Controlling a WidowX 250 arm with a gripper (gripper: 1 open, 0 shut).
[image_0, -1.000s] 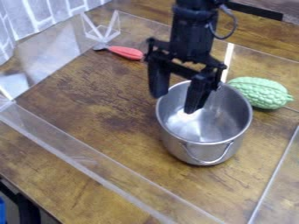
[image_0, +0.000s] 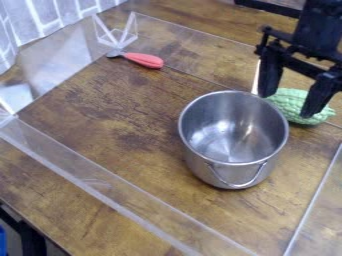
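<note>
A steel pot (image_0: 231, 145) with a wire handle stands upright on the wooden table, centre right, and looks empty. My black gripper (image_0: 293, 80) is at the upper right, open, over a green bumpy vegetable (image_0: 294, 105) that lies behind and right of the pot. Whether the fingers touch it is unclear.
A red-handled tool (image_0: 143, 59) lies at the back left beside a clear plastic piece (image_0: 118, 36). Clear walls run along the left, front and right of the table. The middle left of the table (image_0: 100, 120) is free.
My gripper has moved right, from above the pot to over the green vegetable. The pot and vegetable look almost unmoved.
</note>
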